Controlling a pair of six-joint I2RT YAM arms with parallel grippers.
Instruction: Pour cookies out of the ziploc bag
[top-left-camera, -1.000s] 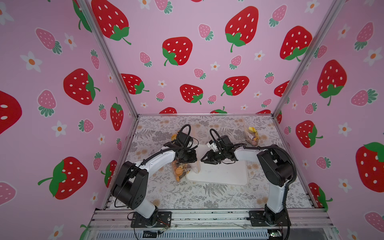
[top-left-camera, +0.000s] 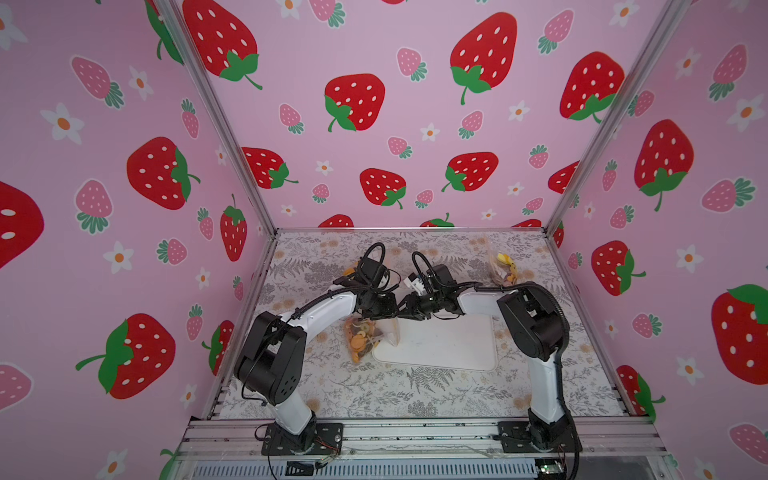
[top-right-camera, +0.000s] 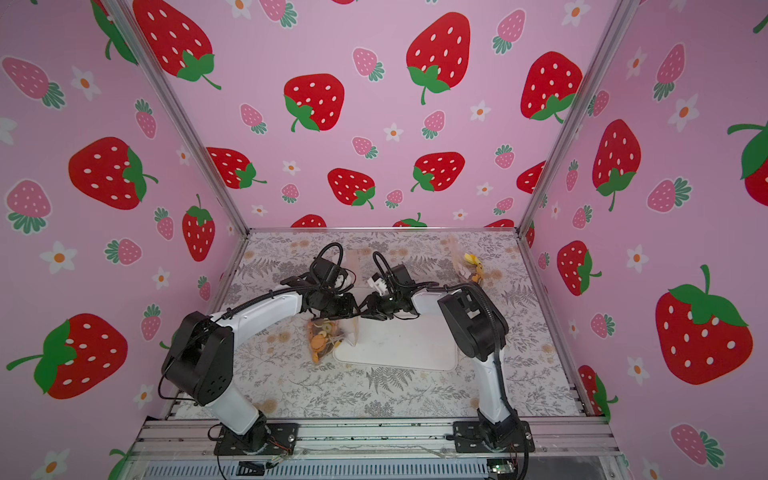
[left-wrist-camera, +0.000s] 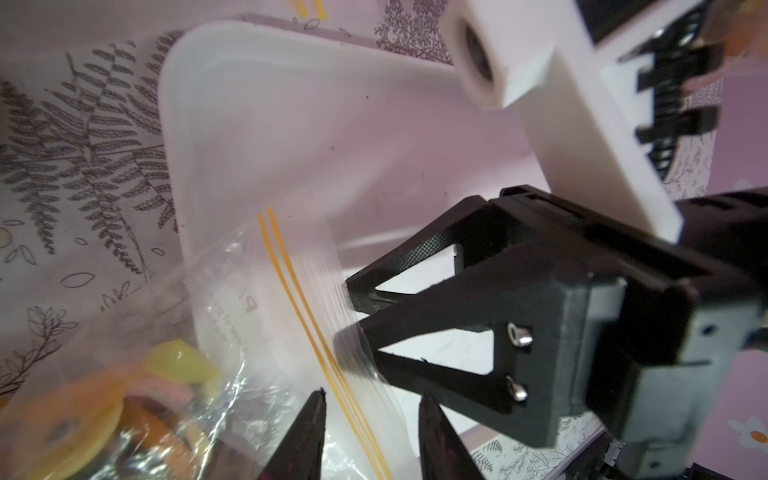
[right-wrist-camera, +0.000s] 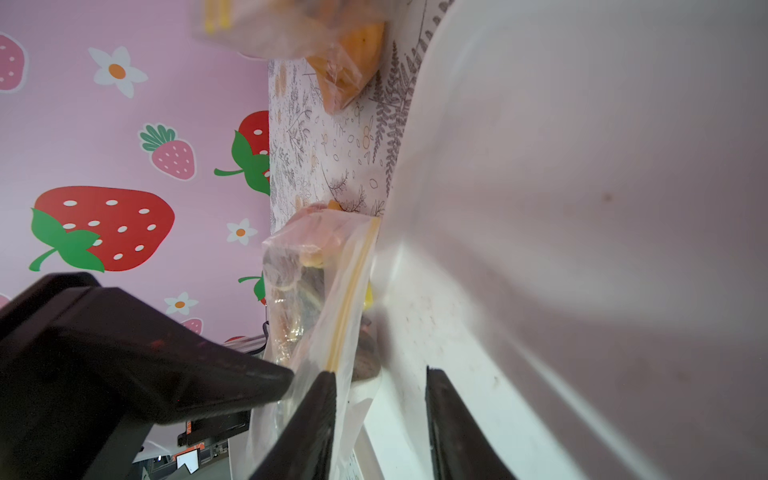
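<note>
The clear ziploc bag (left-wrist-camera: 240, 336) with orange zip lines lies with its mouth over the white tray's left end; its cookies (top-left-camera: 358, 342) are bunched in the part outside the tray. My left gripper is open, its fingers apart with the zip strip showing in the gap; whether they touch it I cannot tell. Close beside it, the right gripper also stands open, one finger (right-wrist-camera: 316, 424) against or just in front of the bag's lip. In the left wrist view the right fingertips meet the bag's mouth edge. No grip on the plastic shows.
The white tray (top-left-camera: 436, 348) looks empty. Behind my left arm another bag (top-left-camera: 349, 273) is partly hidden, and a bag with yellow and orange pieces (top-left-camera: 505, 268) lies at the back right. Both grippers nearly touch. The front of the table is clear.
My right gripper has moved left and slightly back, closing in on the left one. The left gripper has shifted a little right and back. The bag looks unmoved.
</note>
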